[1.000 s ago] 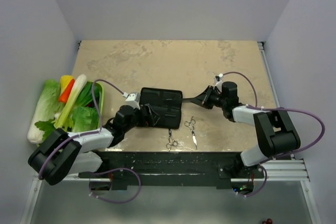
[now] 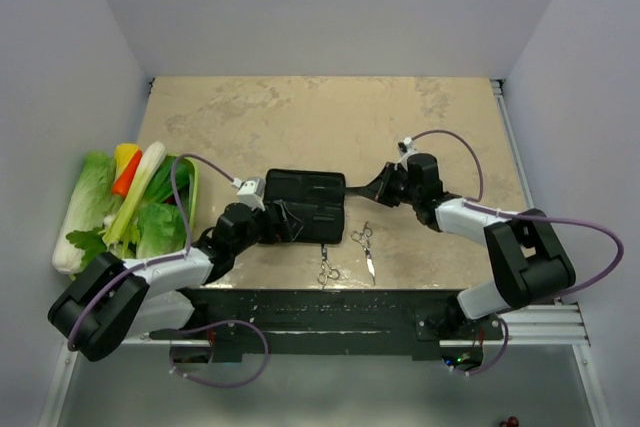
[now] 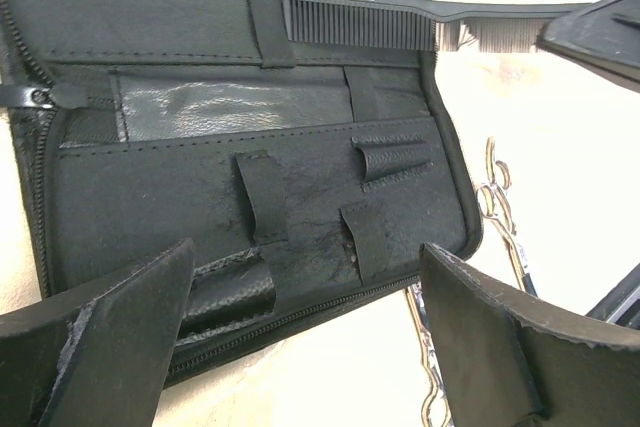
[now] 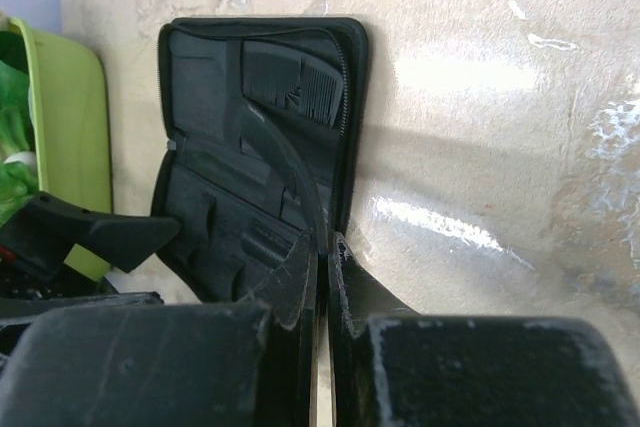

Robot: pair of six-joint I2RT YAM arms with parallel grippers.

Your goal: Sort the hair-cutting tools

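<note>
The open black zip case (image 2: 306, 179) lies mid-table, with straps and loops inside. My right gripper (image 2: 372, 190), to the right of the case, is shut on one end of a black comb (image 3: 470, 13). The comb reaches across the upper half, its far end at a strap (image 3: 267, 7); I cannot tell whether it is under it. Another comb (image 4: 290, 82) sits in that half. My left gripper (image 2: 287, 222) stands open over the case's lower left part, nothing between its fingers. Two pairs of scissors, one (image 2: 327, 269) below the case and another (image 2: 366, 247) to its right, lie on the table.
A green bin of vegetables (image 2: 194, 192) stands at the left, beside my left arm. The table (image 2: 300, 122) is bare behind the case and toward the right back. The dark front table edge (image 2: 330, 304) runs just below the scissors.
My right gripper has moved slightly left with the comb, toward the case. The case seems to have shifted a touch left. My left gripper has barely moved, and the scissors lie unchanged.
</note>
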